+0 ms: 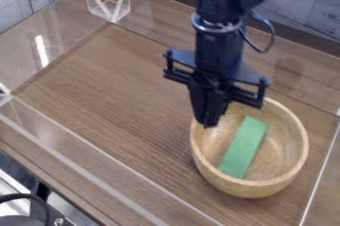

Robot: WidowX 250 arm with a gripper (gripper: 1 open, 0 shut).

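My dark grey gripper hangs over the upper left rim of a beige bowl at the lower right of the camera view. Its finger tips point down and are closed together, with nothing visible between them. A green oblong block lies inside the bowl, slightly below and right of the gripper. The gripper hides part of the bowl's back rim.
The wooden table has a wide clear area to the left of the bowl. A small clear plastic object stands at the back left. Dark cables lie at the lower left edge.
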